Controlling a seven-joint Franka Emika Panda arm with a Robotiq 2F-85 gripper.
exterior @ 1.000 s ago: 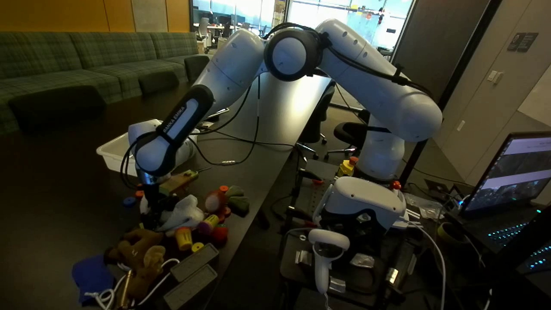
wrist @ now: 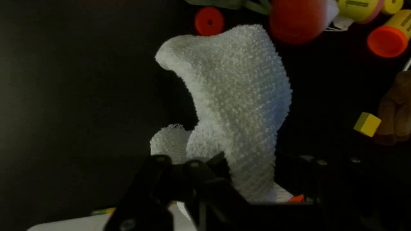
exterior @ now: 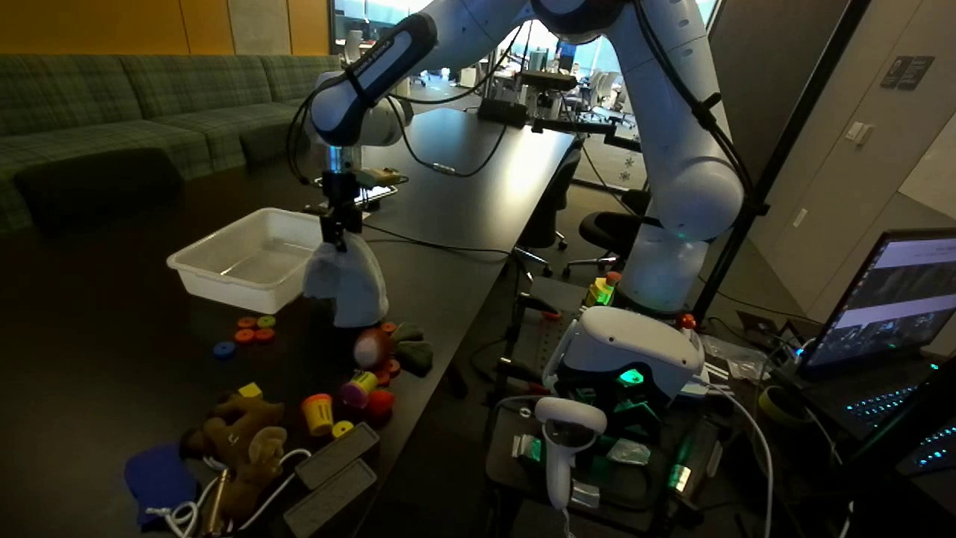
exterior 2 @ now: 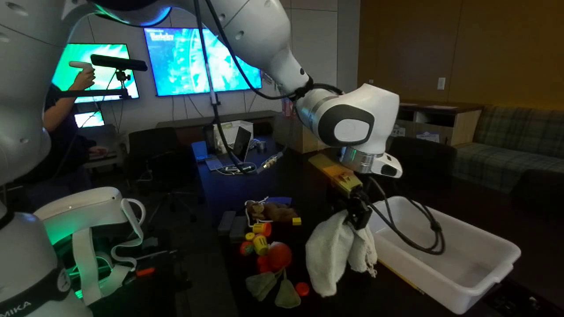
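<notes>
A white terry cloth [exterior: 352,284] hangs in loose folds from my gripper [exterior: 340,235], which is shut on its upper part. In exterior view 2 the cloth [exterior 2: 332,251] droops in two lobes beside the near wall of the white bin [exterior 2: 402,267], with the gripper [exterior 2: 359,215] above it. From the wrist the cloth [wrist: 240,88] fills the middle, and the dark fingers cover the pinched part. The bin [exterior: 234,291] looks empty inside.
A plush toy [exterior: 237,439], a yellow tub [exterior: 317,414], a red-and-white plush [exterior: 372,348] and grey blocks [exterior: 331,457] crowd the table's near end. Several small discs [exterior: 255,335] lie before the bin. A cable loops over the bin in exterior view 2.
My arm has risen from among the toys and swung back toward the bin. The cloth, low beside the tubs before, now hangs raised from the gripper.
</notes>
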